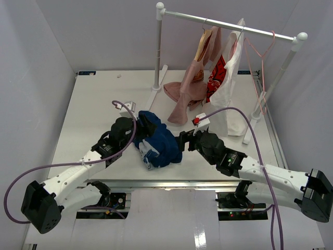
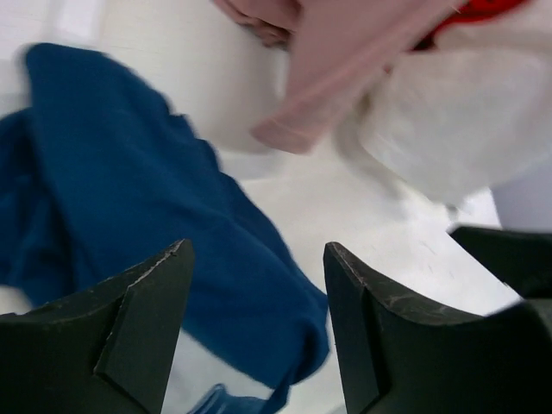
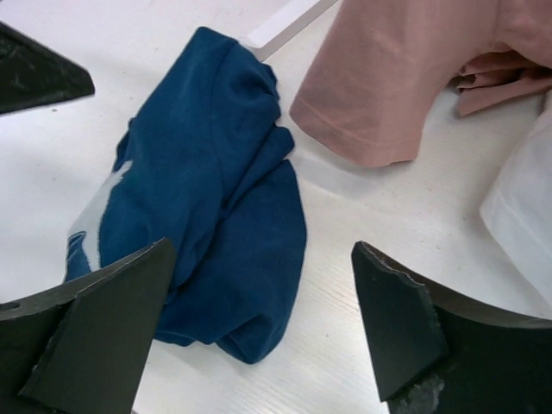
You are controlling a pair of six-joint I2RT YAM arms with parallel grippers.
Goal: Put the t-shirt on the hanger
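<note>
A crumpled navy t-shirt with a whitish patch lies on the white table, between the two arms. My left gripper hovers over its upper left part; in the left wrist view the fingers are apart above the cloth, holding nothing visible. My right gripper is beside the shirt's right side, fingers wide apart in the right wrist view, with nothing between them. A pink hanger hangs empty at the right end of the rail.
The white rail spans the back right. A pink garment and a white garment with red hang from it, reaching the table. The table's left side is clear.
</note>
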